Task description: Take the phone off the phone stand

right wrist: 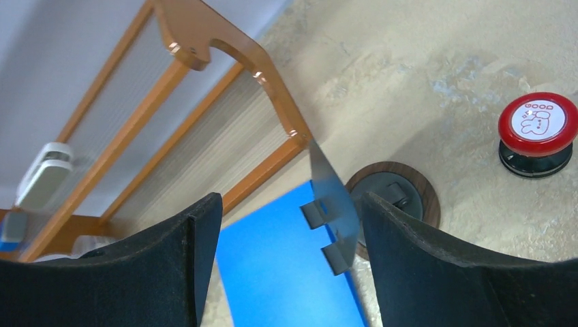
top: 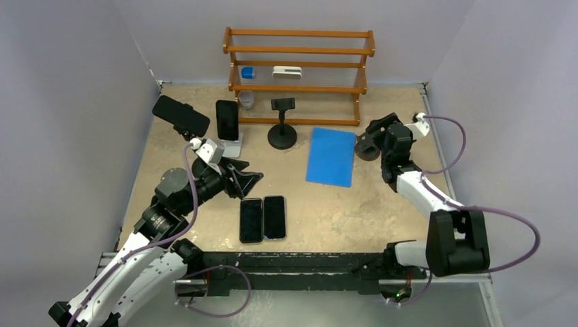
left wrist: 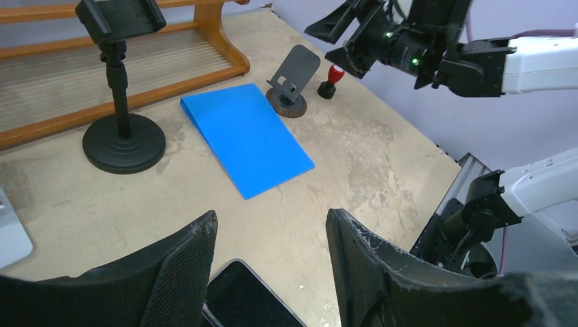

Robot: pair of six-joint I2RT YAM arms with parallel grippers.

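Observation:
My right gripper is open above a small stand with a round base, whose empty dark plate shows between and beyond the fingers in the right wrist view. Phones rest on the tilted stand and the silver stand at left; a tall black stand is empty at centre. Two phones lie flat at the front. My left gripper is open above the table near them, nothing between its fingers.
A wooden rack stands at the back. A blue mat lies right of centre, and a red-topped knob stands beside the small stand. Bare table shows in front of the mat.

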